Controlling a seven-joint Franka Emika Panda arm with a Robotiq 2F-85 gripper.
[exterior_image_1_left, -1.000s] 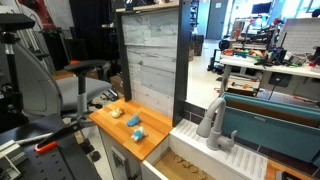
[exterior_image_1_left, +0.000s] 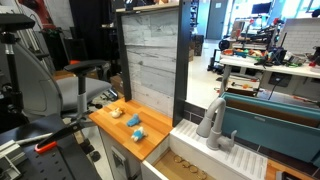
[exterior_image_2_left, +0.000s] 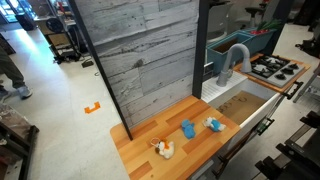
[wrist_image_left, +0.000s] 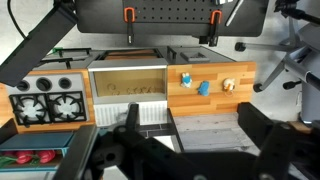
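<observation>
Three small toys lie apart on the wooden counter (exterior_image_2_left: 150, 129): a white-and-blue one (exterior_image_2_left: 213, 124), a blue one (exterior_image_2_left: 188, 129) and an orange-and-white one (exterior_image_2_left: 163, 148). From above, the wrist view shows the white-and-blue toy (wrist_image_left: 186, 79), the blue toy (wrist_image_left: 204, 87) and the orange toy (wrist_image_left: 229, 84). My gripper hangs over the toy kitchen, its dark fingers spread wide at the lower edge of the wrist view. Nothing shows between them, and they are clear of the toys.
Beside the counter is a white-rimmed basin with a wooden floor (exterior_image_2_left: 240, 104) and a grey faucet (exterior_image_2_left: 239, 58). Farther right sits a stove top (exterior_image_2_left: 275, 68). A tall grey plank panel (exterior_image_1_left: 151, 68) rises behind the counter. A dark table edge with orange clamps (wrist_image_left: 129, 15) crosses the wrist view's top.
</observation>
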